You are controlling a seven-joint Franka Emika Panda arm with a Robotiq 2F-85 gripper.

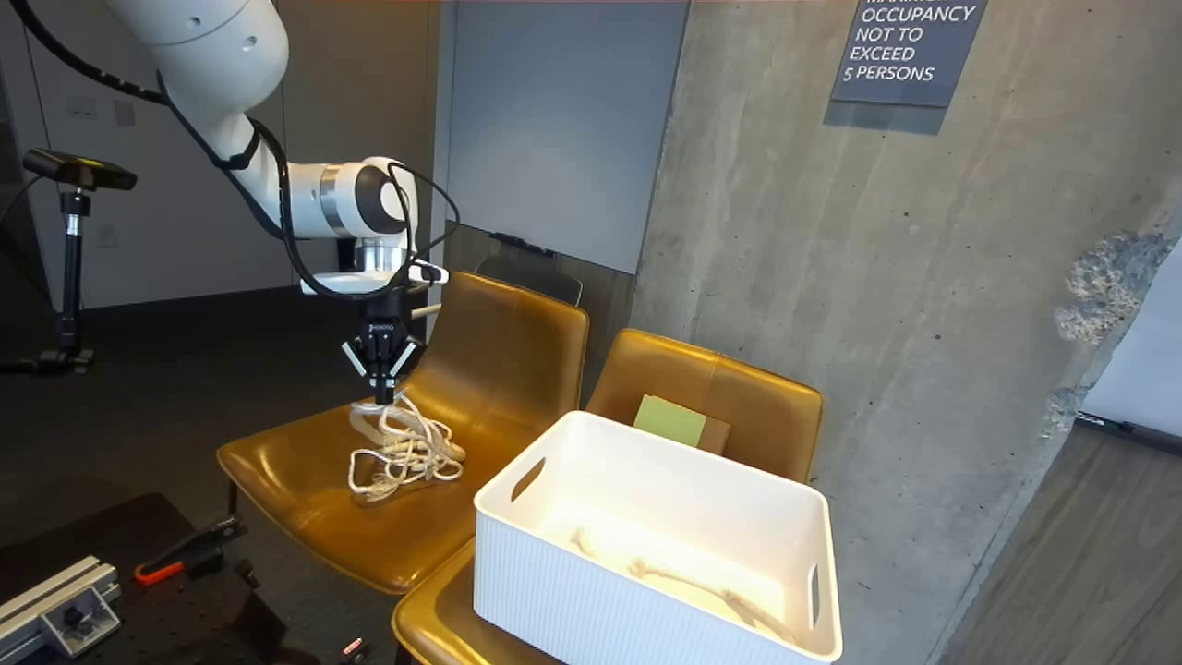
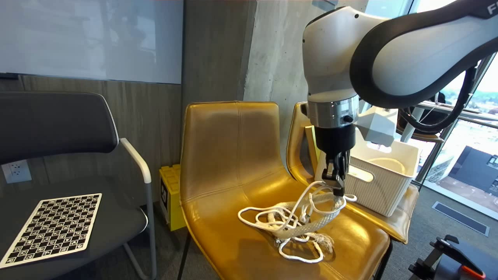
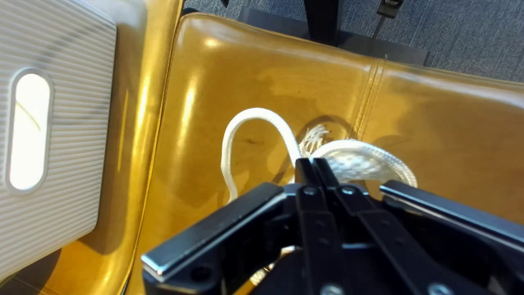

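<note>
A bundle of white rope (image 1: pixel 407 454) hangs from the fingertips of my gripper (image 1: pixel 384 394) down to the seat of the brown chair (image 1: pixel 321 443). In exterior view 2, raised loops of the rope (image 2: pixel 309 228) meet the closed tips of the gripper (image 2: pixel 338 191). The wrist view has the fingers (image 3: pixel 305 172) pressed together, with white rope (image 3: pixel 256 114) curving out from both sides of the tips. The pinched part itself is hidden by the fingers. Frayed ends show among the strands.
A white ribbed bin (image 1: pixel 621 604) stands on the neighbouring chair, with pale rope-like pieces (image 1: pixel 765 616) on its floor. A green and brown flat item (image 1: pixel 671 421) leans behind it. A black chair holding a checkered board (image 2: pixel 56 226) stands at the far side.
</note>
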